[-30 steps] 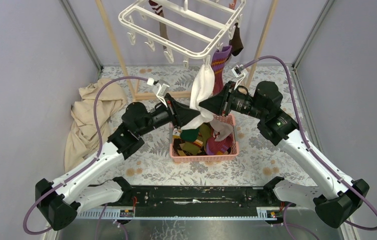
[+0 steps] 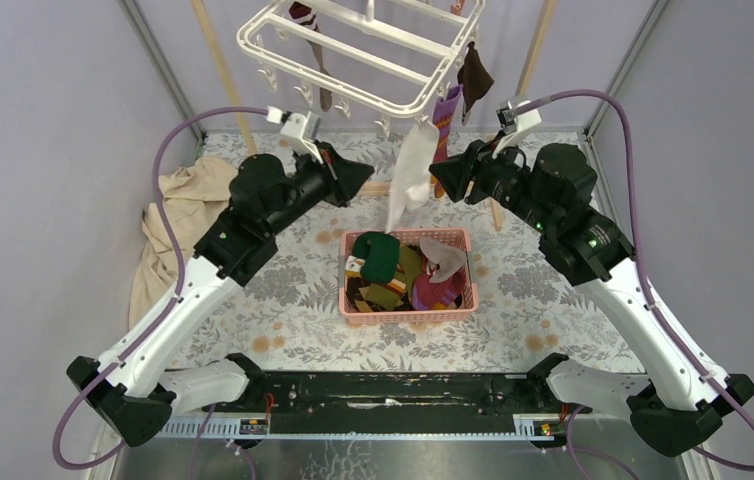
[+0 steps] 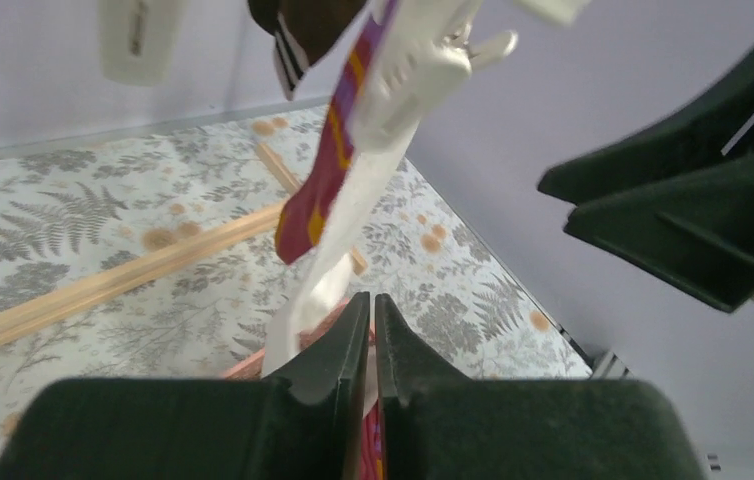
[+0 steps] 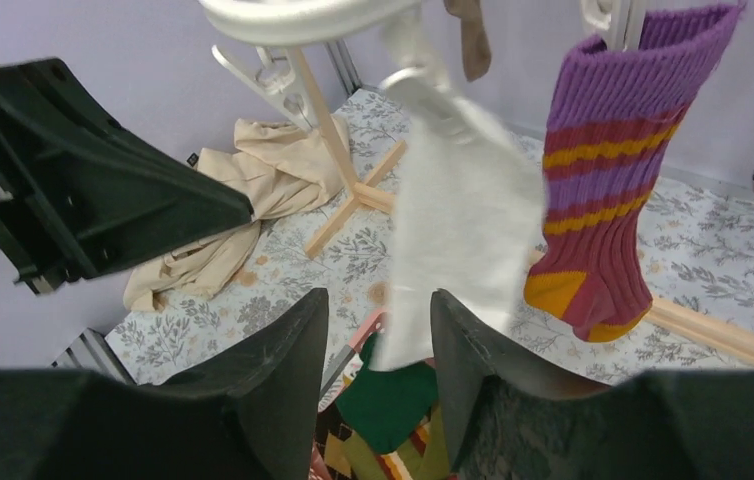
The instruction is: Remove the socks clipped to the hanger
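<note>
A white sock (image 2: 411,172) hangs blurred from a front clip of the white hanger (image 2: 393,62). Behind it on the right is a purple sock with yellow stripes (image 4: 603,165). A dark brown sock (image 2: 474,82) is clipped further back, and another brown striped one (image 2: 313,50) at the back left. My left gripper (image 2: 368,172) is shut left of the white sock; in its wrist view only a thin gap shows between the fingers. On the sock's right, my right gripper stands part open, the sock hanging beyond its fingers, not gripped.
Below the hanger a pink basket (image 2: 408,318) holds several socks. Beige cloth (image 2: 178,215) lies at the left. Wooden hanger-stand bars (image 3: 123,285) cross the patterned floor. Both grippers are close under the hanger's front edge.
Both grippers have drawn apart from the white sock, left one up and leftward, right one up and rightward. The sock, earlier between them, now swings free from its clip.
</note>
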